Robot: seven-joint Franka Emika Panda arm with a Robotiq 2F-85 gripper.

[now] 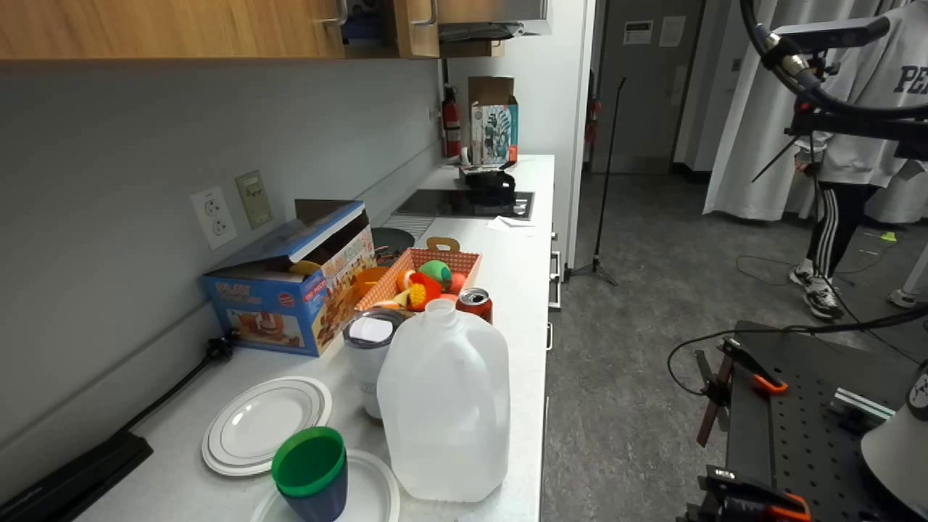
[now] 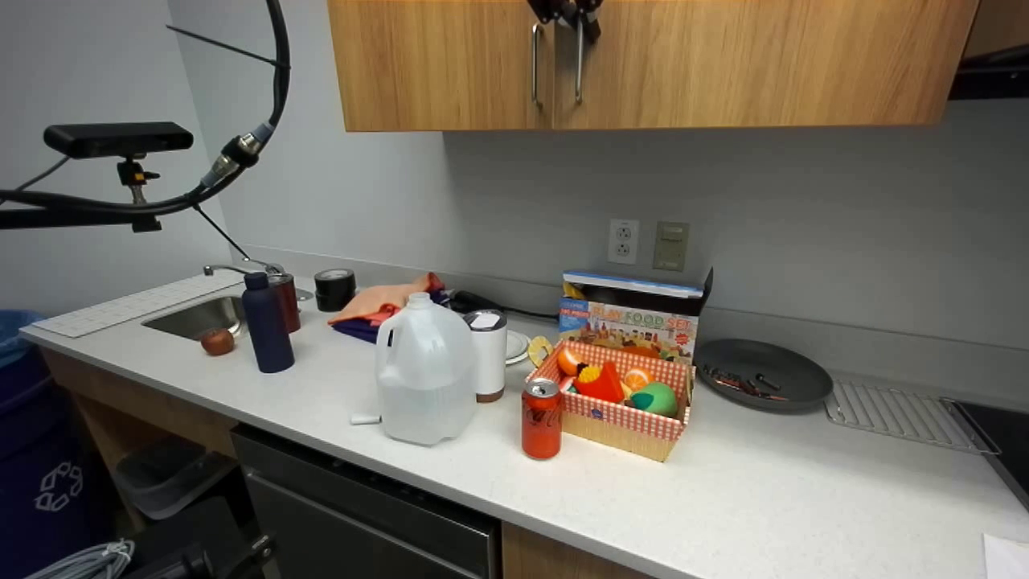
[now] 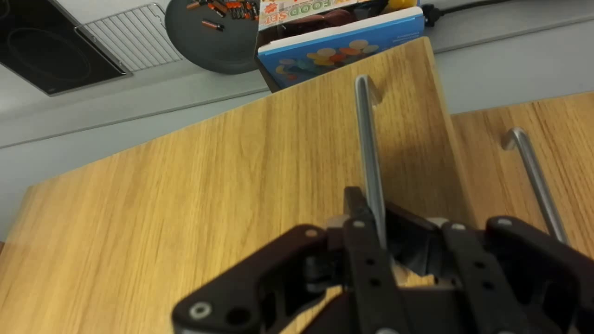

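Note:
A wooden cabinet door [image 3: 234, 161] with a metal bar handle [image 3: 367, 133] fills much of the wrist view. My gripper is shut on the lower visible stretch of that handle, one finger on either side. At the top of exterior view 2, the dark gripper [image 2: 569, 11] meets the upper end of the right handle [image 2: 579, 67]. In exterior view 1 the door [image 1: 415, 39] stands partly open, and the dark inside of the cabinet [image 1: 365, 26] shows beside it. The gripper is outside that view.
The neighbouring door keeps its own handle [image 3: 537, 178] close to my right finger. Below on the counter stand a play food box [image 2: 627, 323], a basket of toy food [image 2: 617, 434], a soda can [image 2: 541, 420], a clear jug [image 2: 424, 371] and a pan [image 2: 762, 371].

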